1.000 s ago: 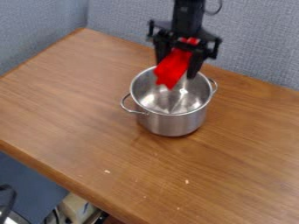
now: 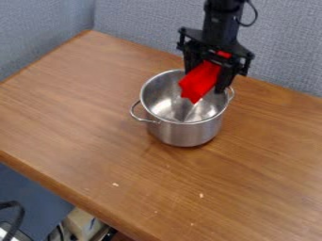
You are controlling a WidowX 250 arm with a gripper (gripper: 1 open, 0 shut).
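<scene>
The black gripper [image 2: 212,61] is shut on a red object [image 2: 198,82], tilted and hanging down into the top of a steel pot [image 2: 185,131] with wire side handles. The object's lower end is inside the pot's rim; whether it touches the pot cannot be told.
The wooden table [image 2: 88,132] is otherwise clear around the pot, with wide room to the left, right and front. Grey padded panels stand along the back and left. Cables show below the table's front left edge.
</scene>
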